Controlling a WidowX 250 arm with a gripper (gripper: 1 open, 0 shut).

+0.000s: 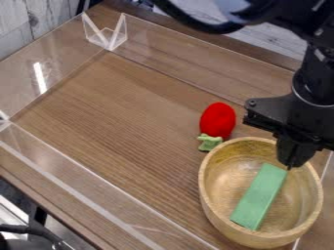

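My gripper [290, 152] is a black unit on the right, shut, its tips hanging just over the back right of a round wooden bowl [221, 205]. Nothing shows between its fingers. A green rectangular block [259, 197] lies in the bowl. A red oval object [218, 120] and a small light green piece [209, 143] sit on the table behind the bowl.
A clear, white-edged holder [107, 31] stands at the back left. The wooden table [104, 127] is mostly bare on the left and middle. Dark cables [20, 234] show at the lower left corner.
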